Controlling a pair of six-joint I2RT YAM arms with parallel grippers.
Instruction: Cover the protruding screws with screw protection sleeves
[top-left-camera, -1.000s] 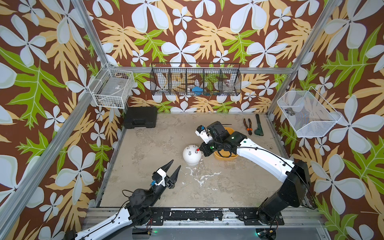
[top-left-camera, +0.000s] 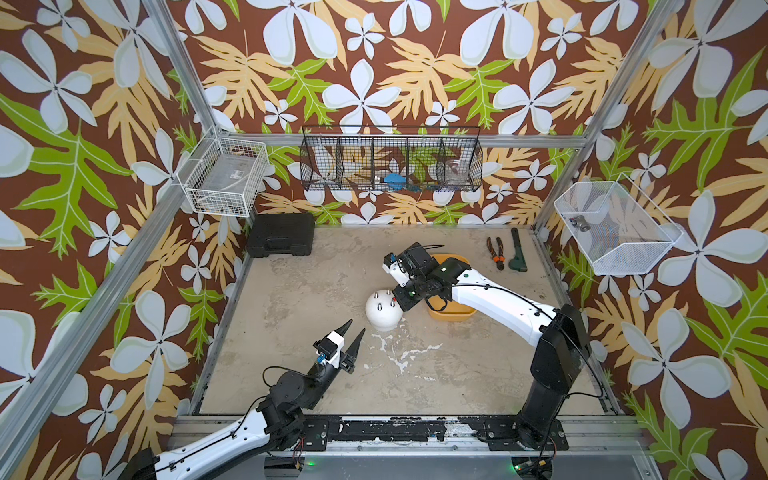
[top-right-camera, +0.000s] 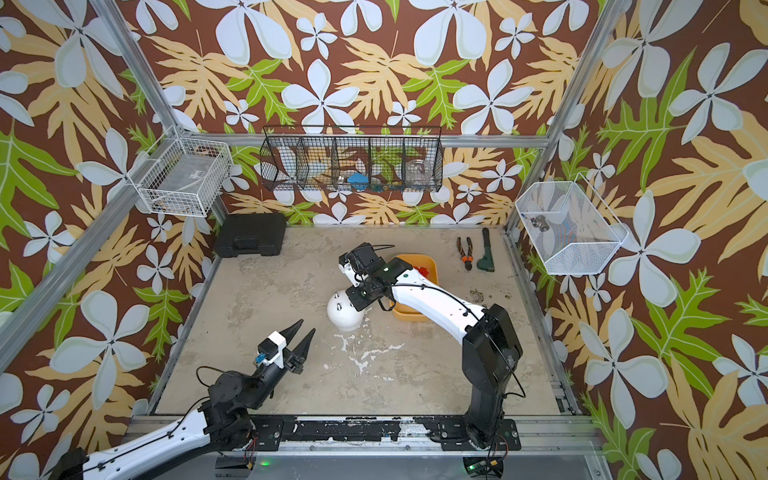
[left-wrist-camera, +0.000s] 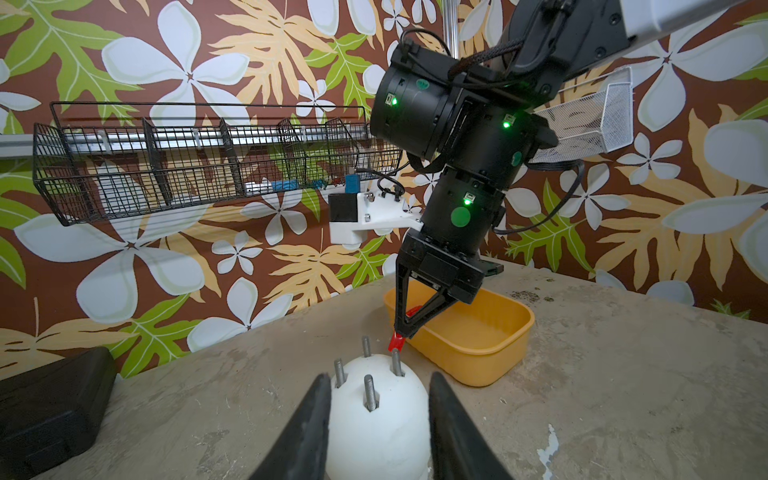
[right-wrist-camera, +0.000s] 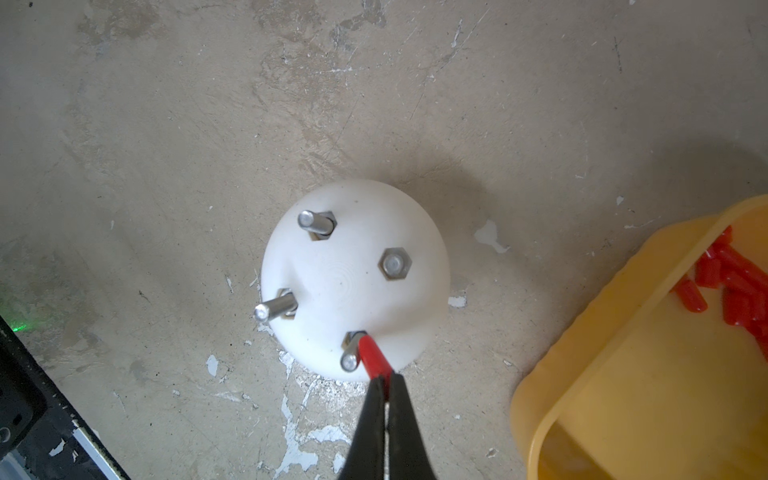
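A white dome (right-wrist-camera: 364, 272) with several upright metal screws stands on the table, all of them bare. Shut at its tips on a small red sleeve (right-wrist-camera: 374, 360), my right gripper hangs over the dome's edge. From above, the sleeve overlaps one side of the nearest screw; in the left wrist view the sleeve (left-wrist-camera: 396, 342) shows just above a screw (left-wrist-camera: 397, 364). Whether they touch, I cannot tell. My left gripper (top-left-camera: 357, 326) is part open, empty, front left of the dome, its fingers (left-wrist-camera: 312, 424) apart in its own view.
A yellow bin (right-wrist-camera: 592, 352) with several red sleeves (right-wrist-camera: 736, 280) sits right of the dome, partly under my right arm. Pliers (top-left-camera: 497, 253) and a green-handled tool (top-left-camera: 517, 252) lie back right; a black case (top-left-camera: 280, 234), back left. The table's left side is clear.
My right gripper has moved slightly left, bringing the sleeve closer over the dome. The left gripper has shifted right towards the dome, and its fingers stand closer together than a second ago.
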